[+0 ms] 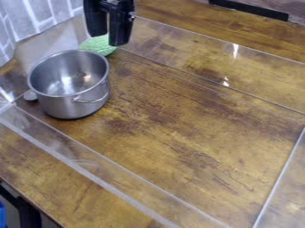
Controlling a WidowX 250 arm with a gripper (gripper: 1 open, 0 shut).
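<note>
A black gripper (110, 34) hangs at the top of the camera view, above and behind a steel pot (70, 100) with side handles. Whether its fingers are open or shut is unclear. A green item (95, 44), perhaps a cloth or mat, lies behind the pot, partly hidden by the gripper.
The wooden table (191, 125) is clear across the middle and right, with clear strips along it. A pale curtain-like sheet (27, 18) stands at the back left, and a small light object (31, 95) sits by the pot's left side.
</note>
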